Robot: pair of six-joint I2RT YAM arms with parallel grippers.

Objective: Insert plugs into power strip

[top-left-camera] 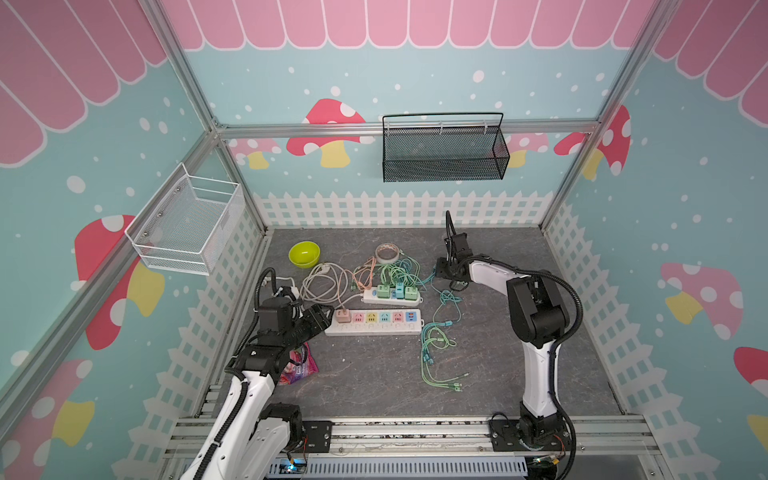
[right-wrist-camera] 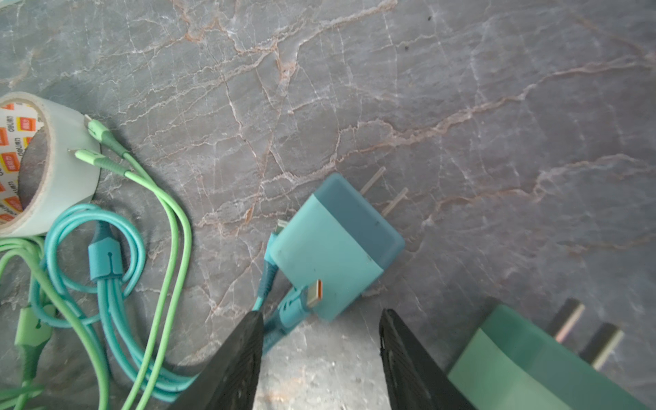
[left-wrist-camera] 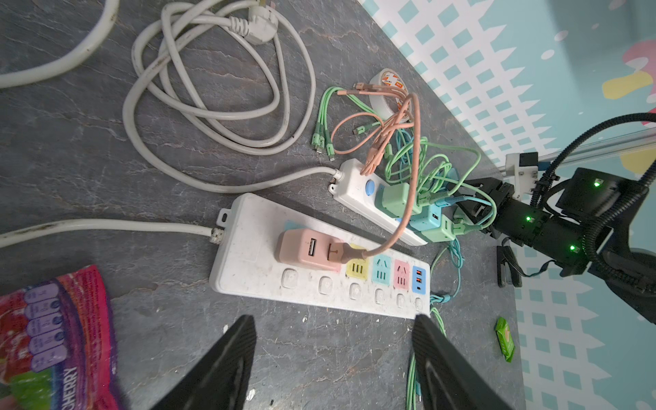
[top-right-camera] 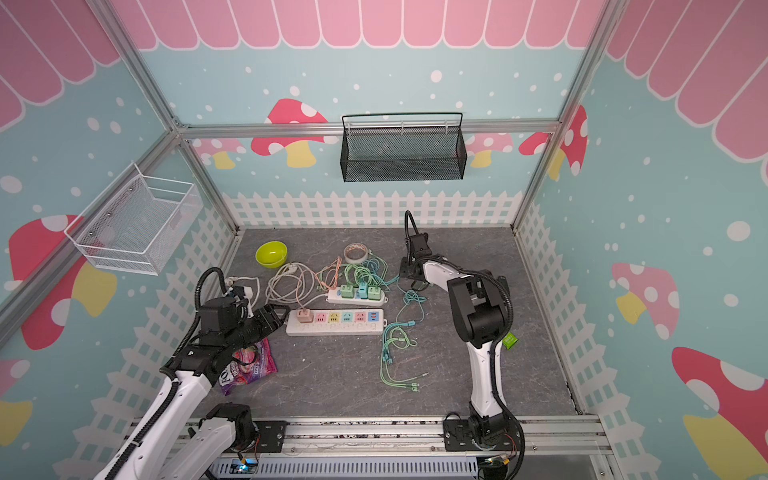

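Observation:
My right gripper is open above a teal cube plug (right-wrist-camera: pixel 328 246) with cable ends beside it, nothing between its fingertips clearly held. A green plug (right-wrist-camera: pixel 505 362) lies at lower right in my right wrist view. My left gripper hangs open over the front of the long white power strip (left-wrist-camera: pixel 246 253), which carries a pink plug (left-wrist-camera: pixel 304 249) with a pink cable. Behind it, the shorter strip (left-wrist-camera: pixel 355 188) bears green and teal plugs (left-wrist-camera: pixel 425 217).
Tangled white, pink and green cables fill the back middle. A yellow-green bowl (top-left-camera: pixel 304 253), tape roll (right-wrist-camera: pixel 65 171) and purple-red bag (left-wrist-camera: pixel 54 341) lie around. Wire baskets hang on the walls. The front middle is fairly clear apart from cables at its right.

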